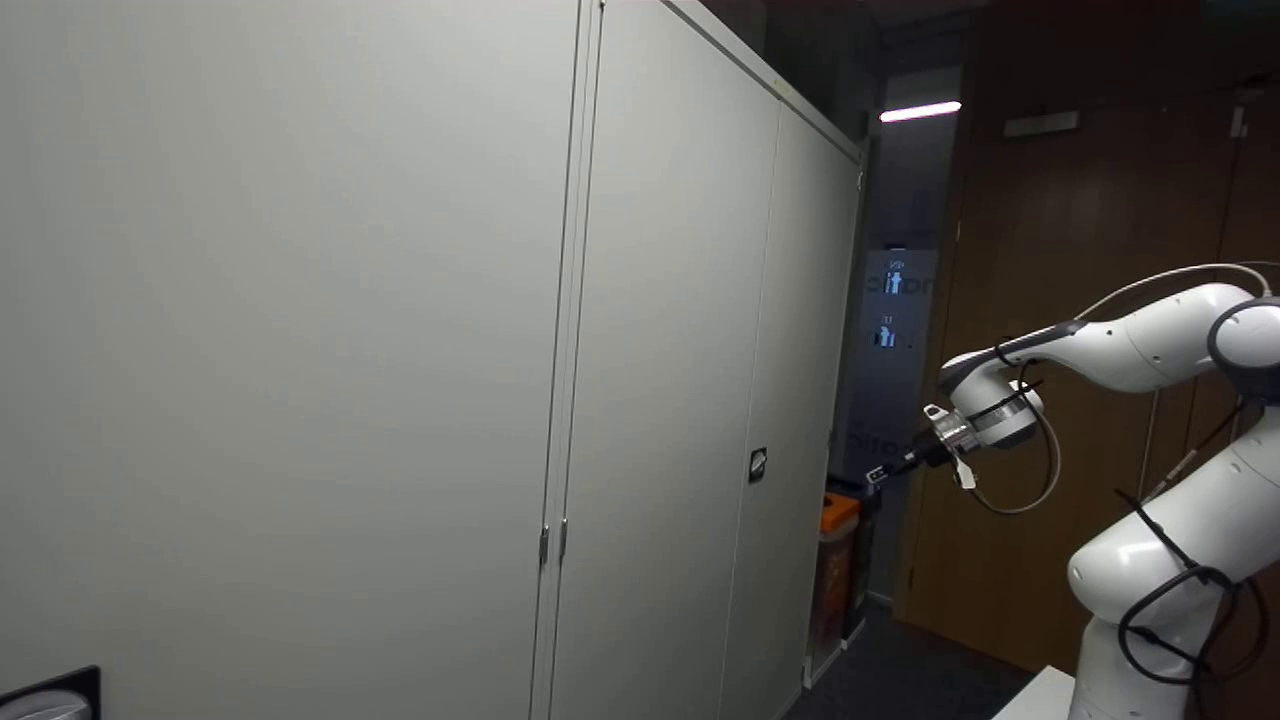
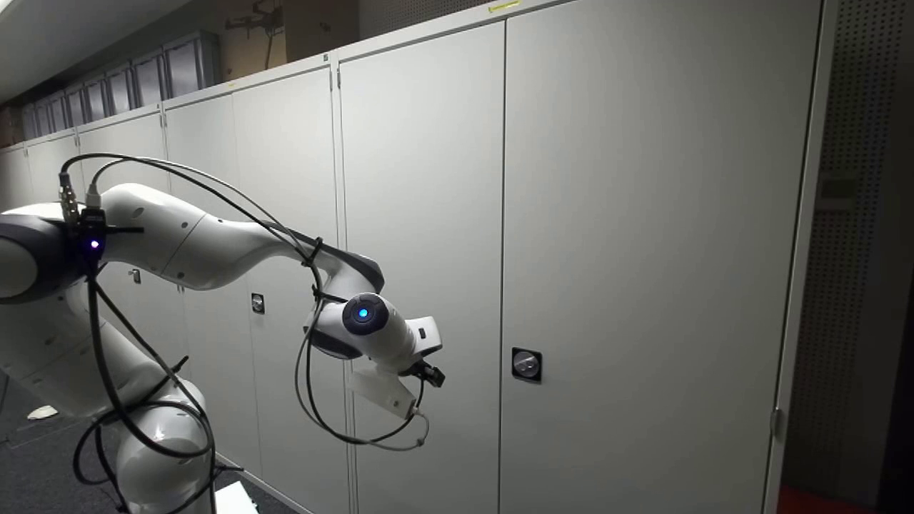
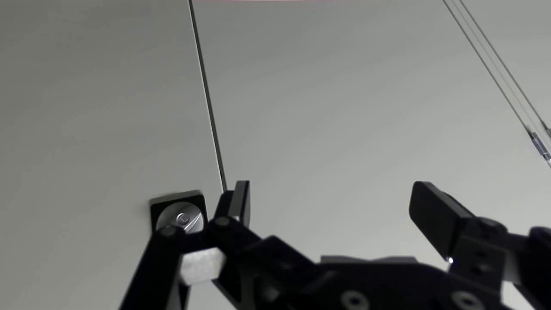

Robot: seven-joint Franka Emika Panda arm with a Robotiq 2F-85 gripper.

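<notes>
A tall pale grey cabinet (image 2: 420, 171) stands before the arm, its doors flush along their seam. On one door sits a round silver latch knob in a black square plate (image 2: 527, 365); in the wrist view the latch (image 3: 181, 216) is partly covered by the left finger. My gripper is open, with nothing but blurless cabinet face showing between its fingers. In exterior view 1 the gripper (image 1: 876, 476) hangs away from the cabinet, to the right of the latch (image 1: 757, 464). The gripper (image 2: 437, 375) appears left of the latch in exterior view 2.
Bins with an orange lid (image 1: 839, 512) stand beyond the cabinet's end. A wooden door (image 1: 1080, 300) is behind the arm. Another cabinet latch (image 2: 258, 303) shows farther along the row. Cables loop loosely below the wrist.
</notes>
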